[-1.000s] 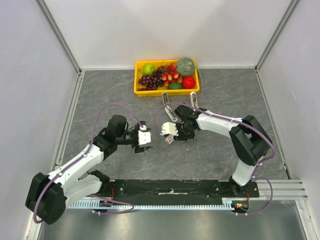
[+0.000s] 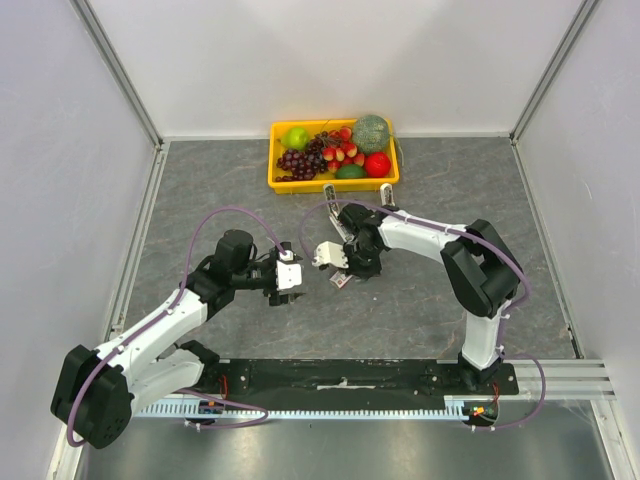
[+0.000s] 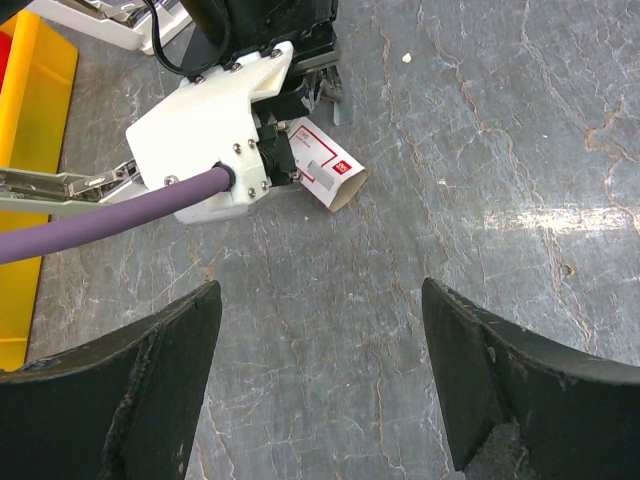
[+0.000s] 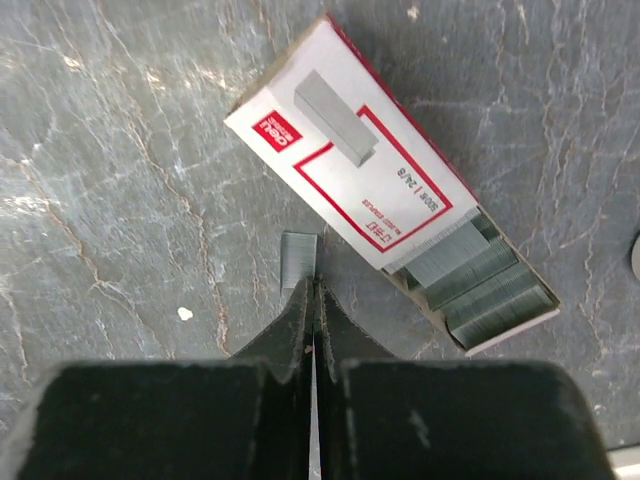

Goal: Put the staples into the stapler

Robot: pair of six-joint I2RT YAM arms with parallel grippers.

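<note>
A white-and-red staple box (image 4: 350, 170) lies slid open on the grey table, staple strips in its tray (image 4: 485, 290). A short staple strip (image 4: 298, 258) lies apart beside it, at the fingertips of my right gripper, which is shut; I see nothing clearly held between them. The box also shows in the left wrist view (image 3: 330, 170), below the right wrist. My left gripper stands open and empty, left of the box. Long hinged metal pieces, apparently staplers (image 2: 331, 200), lie behind the right gripper, partly hidden.
A yellow basket (image 2: 275, 160) of fruit stands at the back. The table (image 2: 210, 180) is clear at back left and in front of the box; white walls border it.
My right arm has shifted slightly, its elbow moving left and its wrist turning a little around the staple box. My right gripper has closed without catching the short staple strip, which still lies on the table beside the box. The left arm has not moved.
</note>
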